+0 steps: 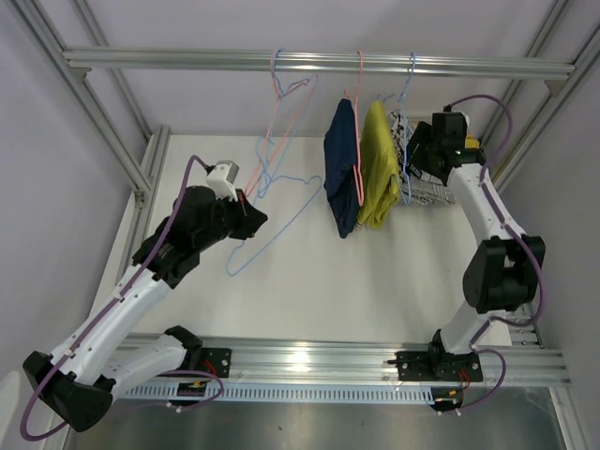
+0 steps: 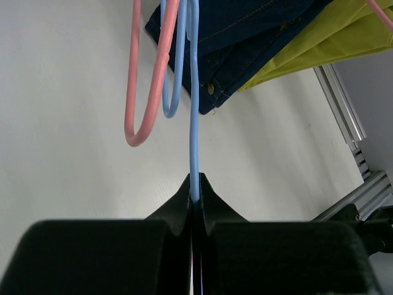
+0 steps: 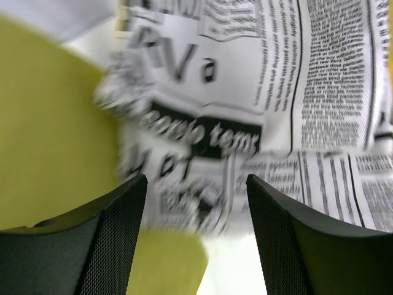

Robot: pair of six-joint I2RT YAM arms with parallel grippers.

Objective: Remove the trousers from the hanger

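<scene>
Navy trousers (image 1: 341,169) and olive trousers (image 1: 379,164) hang from hangers on the rail (image 1: 319,60); in the left wrist view the navy pair (image 2: 239,43) shows at top. My left gripper (image 1: 242,221) is shut among empty pink and blue hangers, a blue wire held between its fingertips. My right gripper (image 1: 429,148) is open at the upper right, beside the wire basket. Its blurred wrist view shows white printed cloth (image 3: 233,74) between and beyond the fingers, with yellow-green cloth (image 3: 43,153) at left.
The wire basket (image 1: 436,192) sits at back right behind the garments. Empty hangers (image 1: 286,239) hang at centre left. The white board (image 1: 347,291) is clear in the middle and front.
</scene>
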